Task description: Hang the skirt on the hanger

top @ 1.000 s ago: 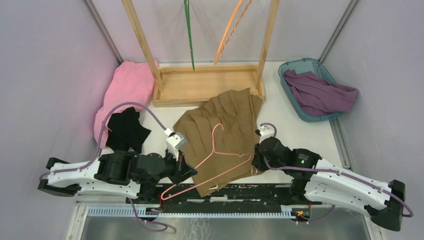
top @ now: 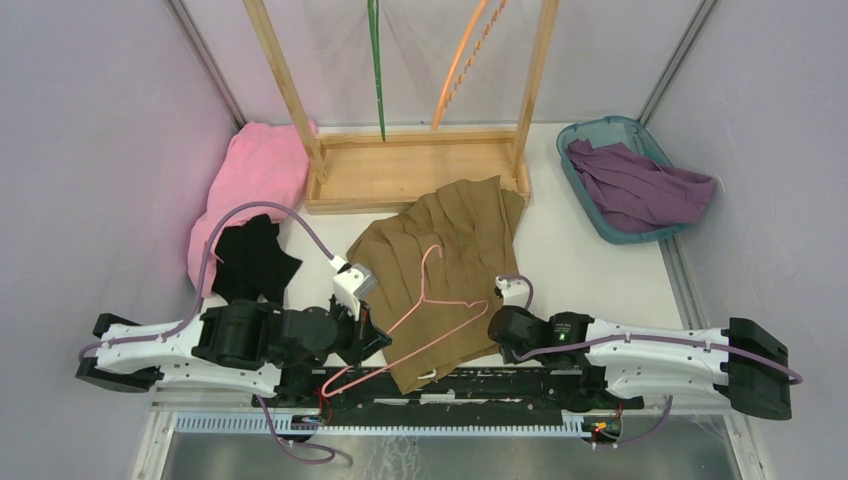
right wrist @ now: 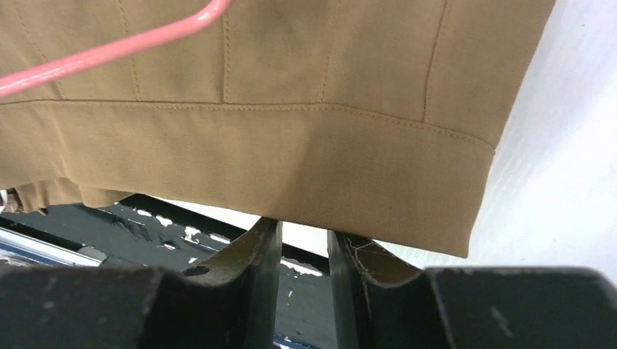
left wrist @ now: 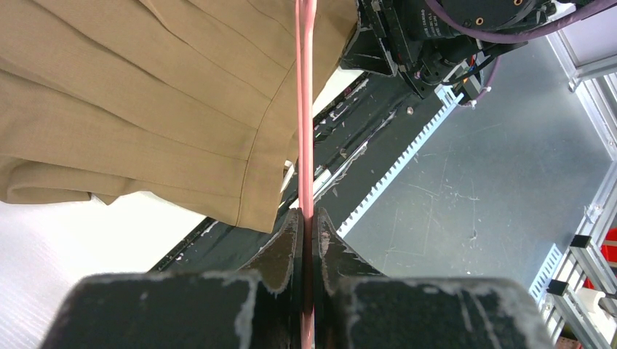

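The brown skirt (top: 450, 230) lies spread on the white table (top: 600, 280), its waistband (right wrist: 378, 174) toward the front edge. A pink wire hanger (top: 440, 302) is over it, held in my left gripper, which is shut on the hanger. My right gripper stands open at the waistband's near edge, with a finger on either side of a gap where white table shows; its tips are partly under the fabric edge.
A wooden rack (top: 350, 200) with green and orange hangers stands at the back. A teal basket (top: 620, 236) with purple cloth is at right; pink (top: 250, 160) and black cloths (top: 250, 260) lie at left.
My right arm has shifted left and toward the front edge along the skirt. The hanger's right end has moved slightly leftward and up in the top view.
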